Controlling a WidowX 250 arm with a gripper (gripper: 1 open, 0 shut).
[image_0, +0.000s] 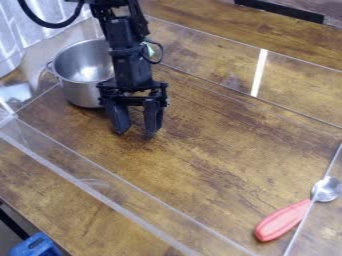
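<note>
My black gripper (135, 124) hangs low over the wooden table at the left of centre, its two fingers pointing down near the surface. They look apart, and I see no object clearly between them. A steel pot (82, 70) sits just behind and left of the gripper, partly hidden by the arm. At the lower right lies a spoon with a red handle (283, 221) and a metal head.
The table (214, 150) is otherwise clear in the middle and to the right. Clear strips or walls run along its sides. A blue object (38, 246) is at the lower left corner. Something small and pale is behind the arm.
</note>
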